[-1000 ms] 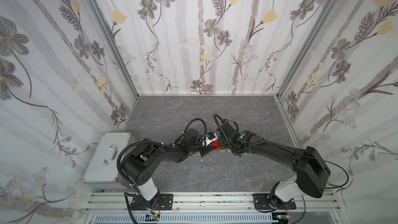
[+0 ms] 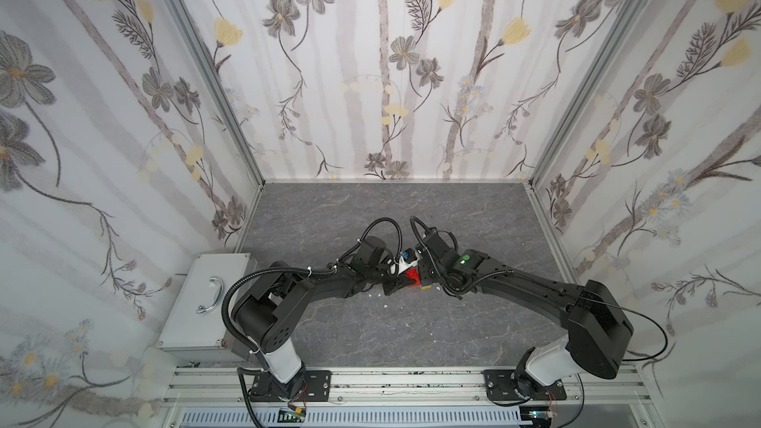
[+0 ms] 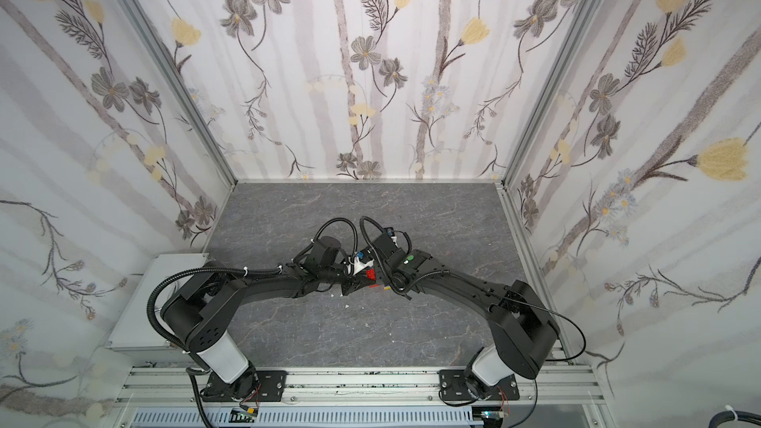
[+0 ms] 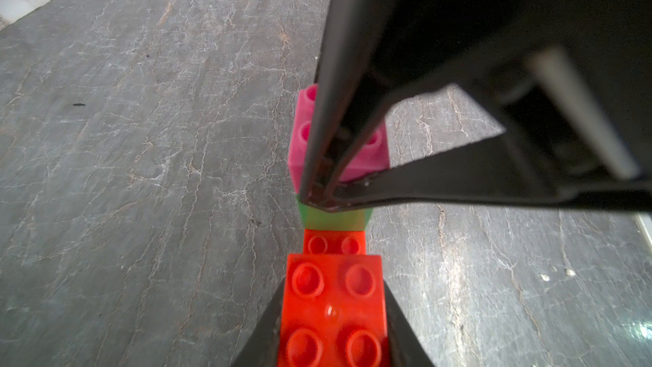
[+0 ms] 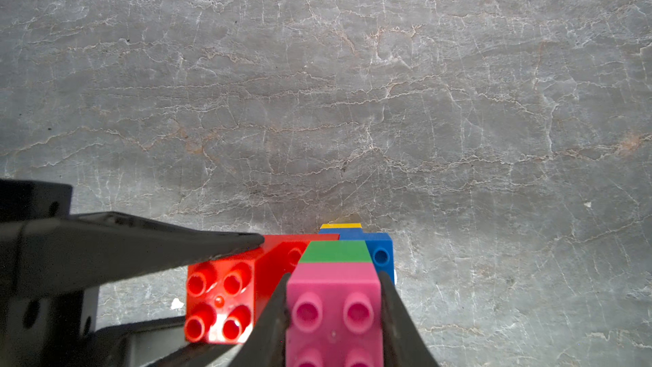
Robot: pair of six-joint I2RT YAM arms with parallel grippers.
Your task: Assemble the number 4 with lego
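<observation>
In the left wrist view, a red brick [image 4: 332, 299] with round studs is clamped by my left gripper. Another red brick [image 4: 332, 242] lies just beyond it, below a green piece [image 4: 326, 219] and a pink brick [image 4: 363, 163]. My right gripper is shut on the pink brick [image 5: 333, 295], which sits against the green piece [image 5: 336, 251]. Beside these, the right wrist view has the red brick [image 5: 220, 299] between the left gripper's fingers [image 5: 217, 243], adjoining more red. Blue bricks [image 5: 380, 256] and a yellow piece [image 5: 343, 225] lie partly hidden behind.
A grey box [image 2: 198, 301] with a handle stands at the left edge of the table. Tiny light crumbs dot the grey tabletop [image 2: 380, 337] near the grippers. Both arms crowd close together mid-table; the back and front of the table are clear.
My left gripper has shifted slightly right and toward the back, with its wrist turned a little. The right arm has barely moved.
</observation>
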